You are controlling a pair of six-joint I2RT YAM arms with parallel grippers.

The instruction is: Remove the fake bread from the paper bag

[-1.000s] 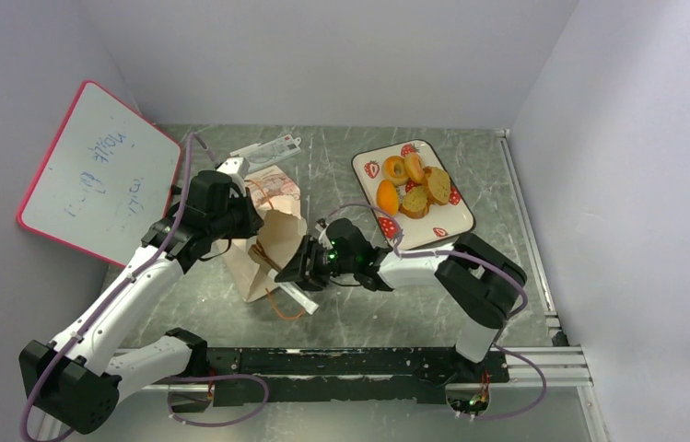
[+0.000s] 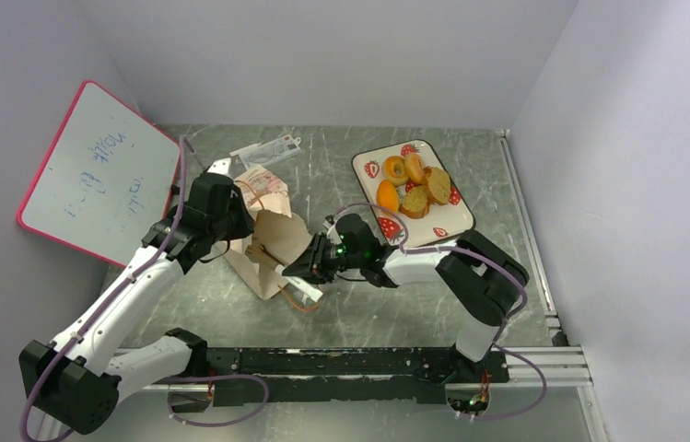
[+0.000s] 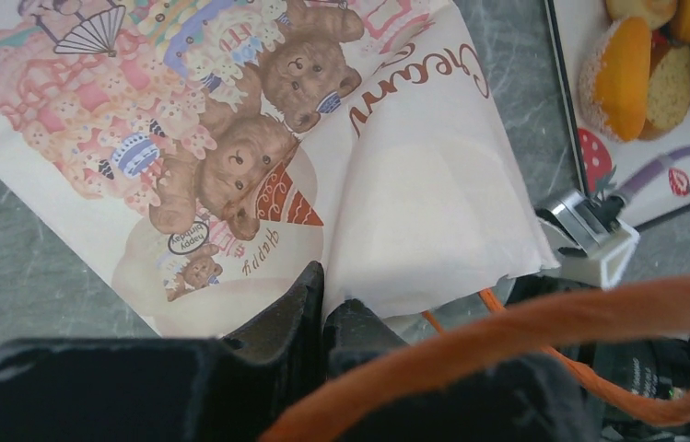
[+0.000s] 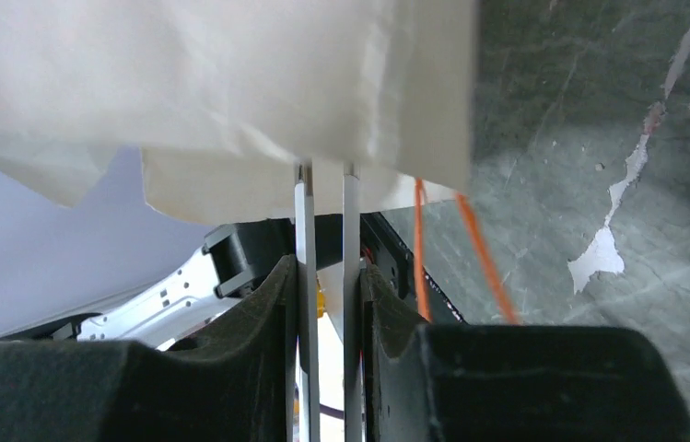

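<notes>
The paper bag, printed with teddy bears, lies crumpled with its mouth toward my right arm. My left gripper is shut on the paper of the bag from above. My right gripper is shut on a pair of metal tongs at the bag's mouth; the bag's white paper hides the tongs' far ends. In the top view a brown strip shows inside the opening, too small to identify.
A strawberry-patterned tray with several fake breads stands at the back right. A whiteboard leans at the left, and a clear plastic item lies behind the bag. The front right table is free.
The right gripper has shifted slightly right and toward the back, and the bag's mouth and front handle have shifted with it. The left arm has moved slightly left.
</notes>
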